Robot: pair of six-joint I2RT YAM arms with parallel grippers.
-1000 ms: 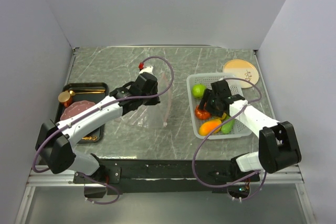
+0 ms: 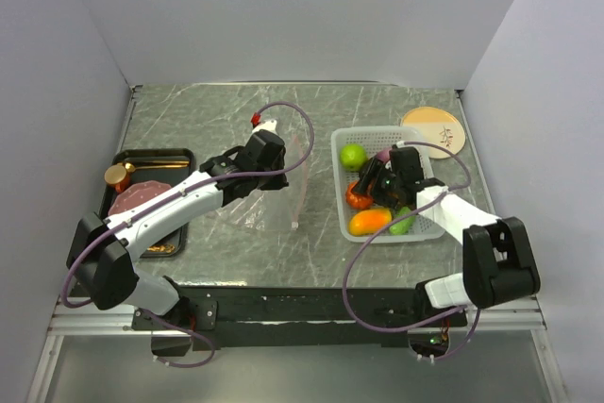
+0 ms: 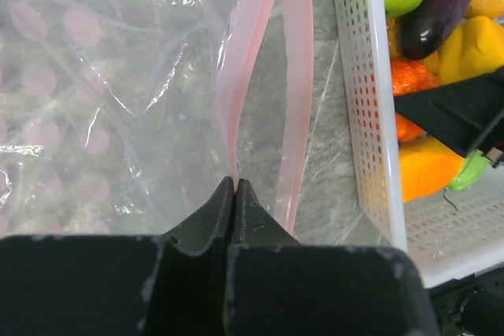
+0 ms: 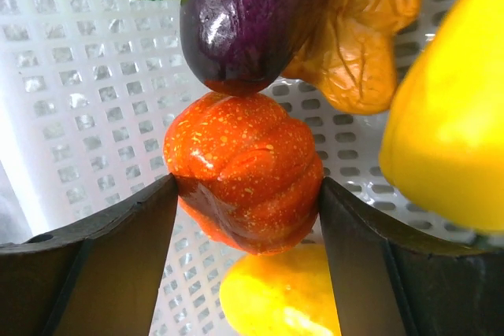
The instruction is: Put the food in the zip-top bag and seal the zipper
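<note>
A clear zip top bag [image 3: 157, 76] with pink zipper strips and pink dots lies on the grey table. My left gripper is shut at its pink-edged mouth; the thin film meets the fingertips, and the mouth gapes beside them. In the white basket [image 2: 342, 176] an orange-red pumpkin [image 4: 244, 171] sits between the fingers of my right gripper, which is open around it, the tips close to both sides. An eggplant [image 4: 244, 13] touches the pumpkin's upper side. A yellow-orange fruit [image 2: 370, 222] and a green apple [image 2: 353, 157] lie near it.
A dark tray [image 2: 151, 153] with a copper cup and other items stands at the left. A round wooden board [image 2: 434, 127] lies at the back right. Bare table shows between bag and basket.
The basket with its food has shifted slightly left and toward the back. My right gripper has stayed inside it, over the pumpkin. The left arm has hardly moved.
</note>
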